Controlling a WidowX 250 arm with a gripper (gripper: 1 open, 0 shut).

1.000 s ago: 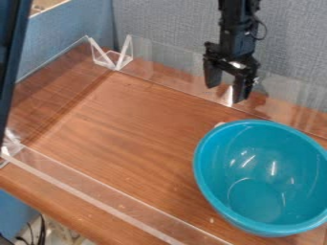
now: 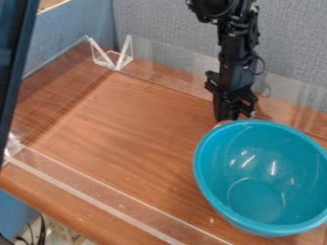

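My black gripper [image 2: 228,109] hangs at the back right of the wooden table, low behind the rim of a large teal bowl [image 2: 262,177]. Its fingers are close together, pointing down; I see nothing held between them. A small pale object [image 2: 224,123], partly hidden, is just below the fingertips beside the bowl's rim. The bowl is empty and fills the lower right.
Clear plastic walls edge the table, with a white corner bracket [image 2: 113,55] at the back left. The middle and left of the tabletop are clear. A dark bar runs along the left of the view.
My gripper has moved down toward the tabletop near the bowl's back rim, and its fingers have drawn closer together. The bowl has not moved.
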